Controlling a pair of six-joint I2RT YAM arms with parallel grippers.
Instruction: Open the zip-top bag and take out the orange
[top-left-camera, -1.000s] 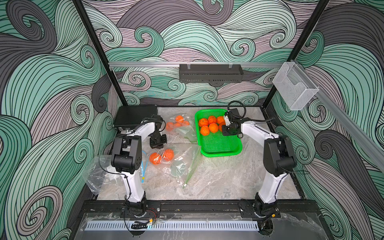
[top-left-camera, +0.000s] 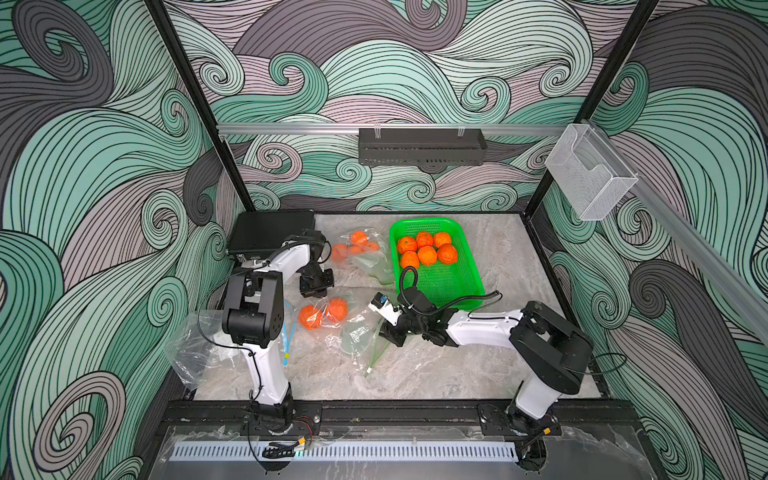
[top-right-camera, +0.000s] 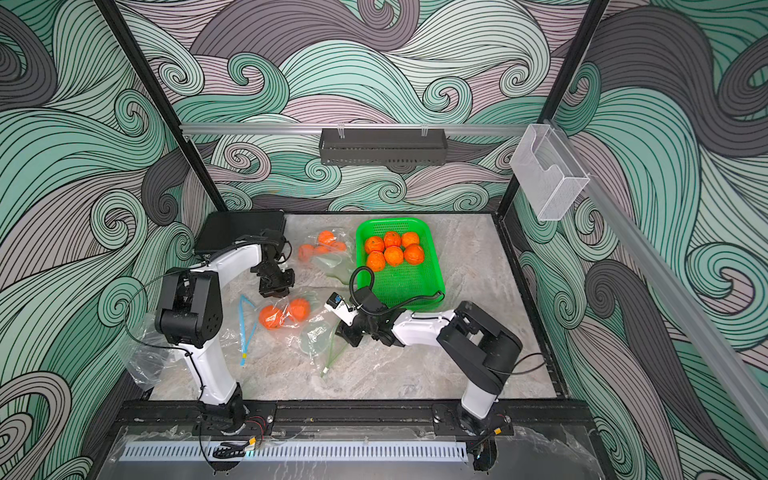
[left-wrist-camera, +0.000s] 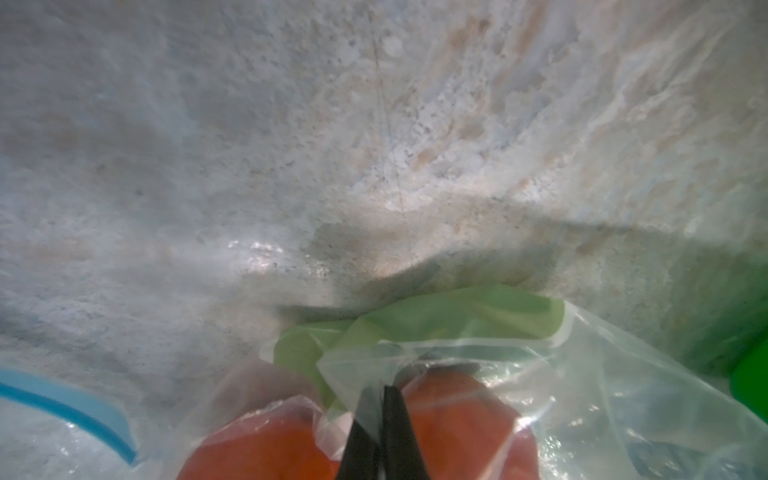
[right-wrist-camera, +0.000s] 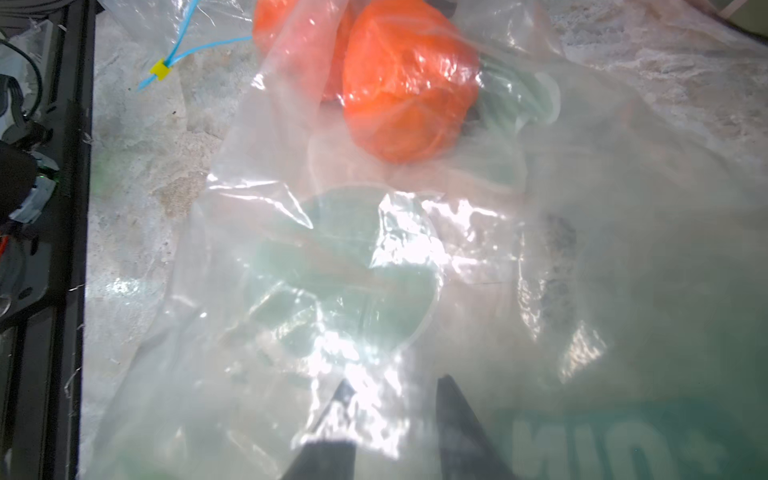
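Note:
The clear zip bag (top-left-camera: 360, 316) lies on the table with two oranges (right-wrist-camera: 408, 80) showing at its left end. Its green zip strip (top-left-camera: 373, 358) runs along the right end. My left gripper is shut at the far edge of the bag, and plastic film gathers at its fingertips, above a green printed flap (left-wrist-camera: 456, 316). My right gripper is part open over the zip end, nothing solid between its fingers. Whether its tips are above or within the film, I cannot tell.
A green basket (top-left-camera: 478, 289) with several oranges stands behind my right gripper. Behind the first bag lies another bag (top-left-camera: 364, 249) of oranges. An empty plastic bag (top-left-camera: 196, 352) and a blue zip strip (top-right-camera: 243, 340) lie to the left. The front right table is clear.
My right arm has swung from above the basket's oranges, leftward and toward the front, down to the bag's zip end. The left arm and the bag's oranges look unmoved.

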